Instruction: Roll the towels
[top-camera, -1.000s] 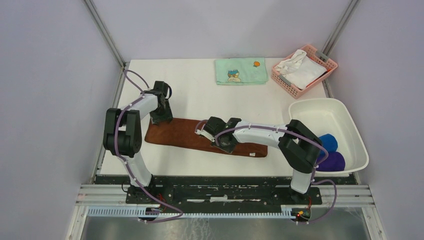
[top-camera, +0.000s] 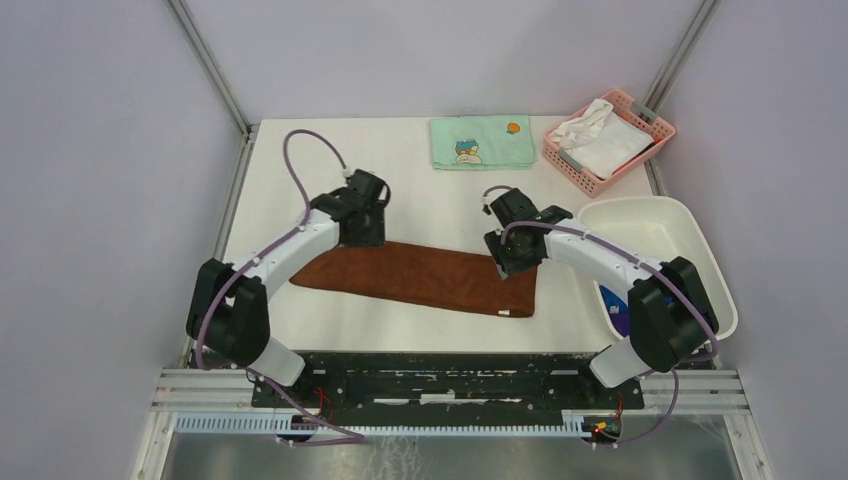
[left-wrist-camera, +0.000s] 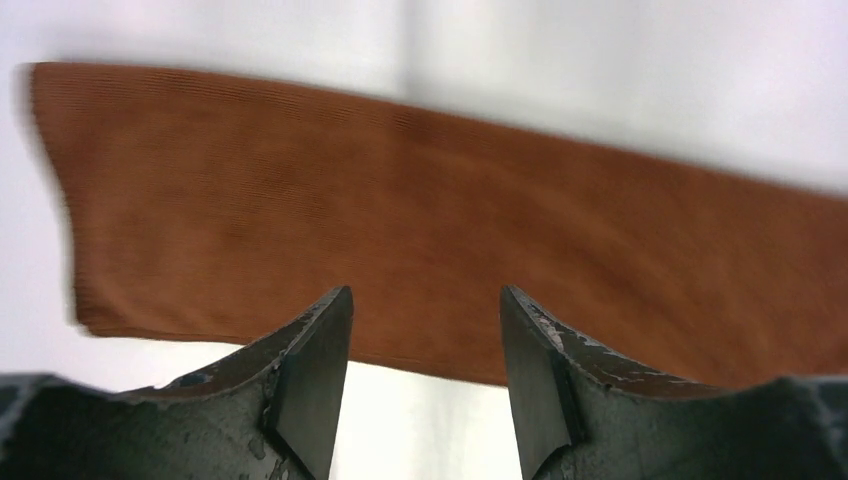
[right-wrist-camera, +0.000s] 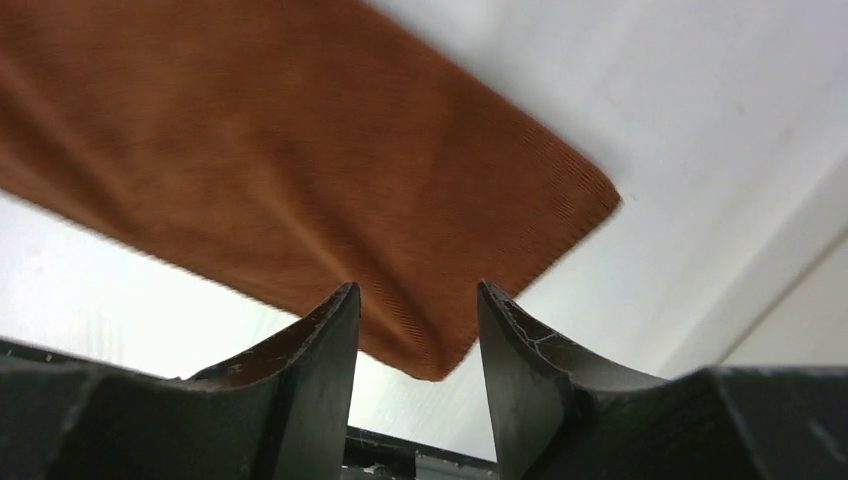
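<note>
A brown towel (top-camera: 430, 275) lies folded into a long, flat strip across the front half of the table, with a small white label at its right end. Over its left part hangs my left gripper (top-camera: 365, 243), fingers apart; in the left wrist view the towel (left-wrist-camera: 420, 220) passes beyond the fingers with none of it between them. My right gripper (top-camera: 507, 272) is above the strip's right end, open and empty. From the right wrist the towel's end (right-wrist-camera: 400, 200) shows a soft crease near its front corner.
A green towel (top-camera: 483, 142) lies flat at the back. The pink basket (top-camera: 606, 180) at back right holds white cloths. On the right, a white tub (top-camera: 716, 270) contains blue and purple rolls (top-camera: 618, 312), partly hidden by my right arm.
My left gripper has moved right from the towel's left end. My right gripper has swung right and back, from the strip's middle to its right end. The towel looks nearly unchanged.
</note>
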